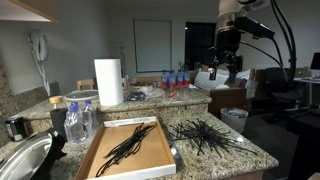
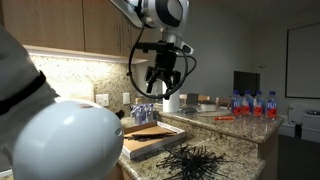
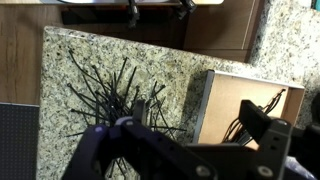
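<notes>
Up above the counter, my gripper (image 1: 226,73) hangs with its two fingers spread apart and nothing between them; exterior view 2 also has the gripper (image 2: 165,80) high over the work area. A loose pile of thin black strips, like cable ties (image 3: 108,98), is spread across the granite. Beside it stands a shallow white-rimmed box (image 1: 165,165) with a brown bottom. A smaller bunch of black strips (image 1: 127,149) lies inside it. In the wrist view my gripper's dark body covers part of both the pile and the box.
Clear plastic bottles (image 1: 80,122) and a metal pot lid (image 1: 28,156) are left of the box. A paper towel roll (image 1: 108,82) and several red-and-blue bottles (image 2: 255,105) stand on the raised ledge behind. Bare granite (image 3: 165,65) separates pile and box.
</notes>
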